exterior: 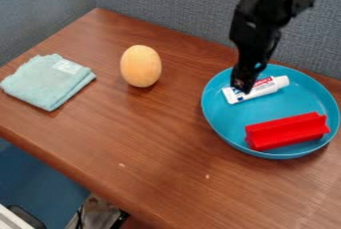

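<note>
My black gripper (244, 77) hangs low over the blue plate (240, 133), its tips at the white toothpaste tube (269, 86), partly covering it. The gripper looks open, though the dark fingers are hard to separate. A red bar-like object (285, 131) lies on the front of the plate.
An orange egg-shaped object (142, 66) stands left of the plate on the wooden table (147, 153). A folded pale cloth (47, 81) lies near the left edge. The middle and front of the table are clear; a grey padded wall runs behind.
</note>
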